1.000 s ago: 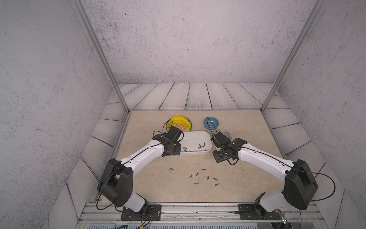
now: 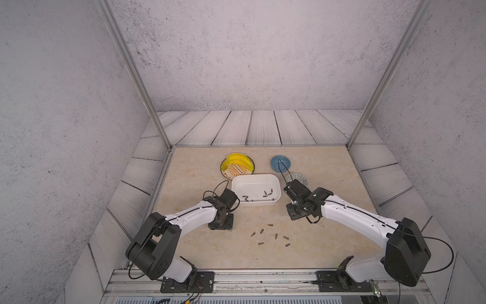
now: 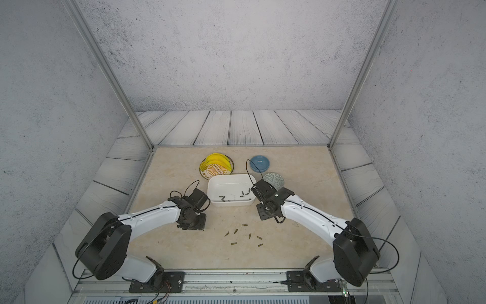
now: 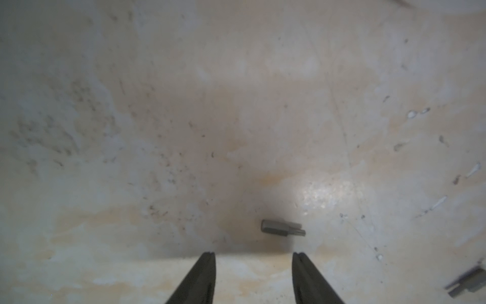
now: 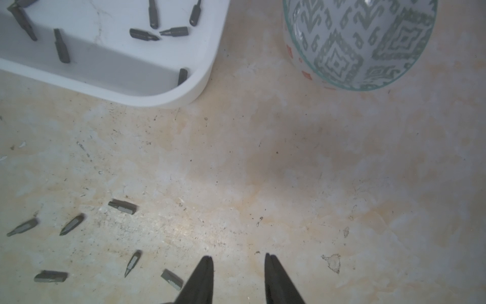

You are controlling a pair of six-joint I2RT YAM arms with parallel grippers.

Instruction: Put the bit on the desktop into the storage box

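Observation:
In the left wrist view a dark metal bit [image 4: 276, 228] lies on the desktop, just beyond the tips of my left gripper, which is open and empty. Another bit [image 4: 470, 281] shows at that view's lower right. My right gripper stands part open over bare desktop, nothing between its fingers. To its left lie several loose bits, the nearest bit [image 5: 172, 279] close to the left finger. The white storage box [image 2: 255, 203] sits mid-table with several bits inside. From above, the left arm hides the bit under it.
Behind the box stand a patterned plate with yellow bananas [image 2: 238, 158] and a blue dish [image 2: 280, 163]. A patterned bowl [image 5: 362, 45] is right of the box, partly behind the right arm. The front desktop [image 2: 227, 255] has several loose bits on it.
My left arm has come away from the box toward the front, until it covers the left-hand bit from above. My right arm has shifted slightly right, away from the box.

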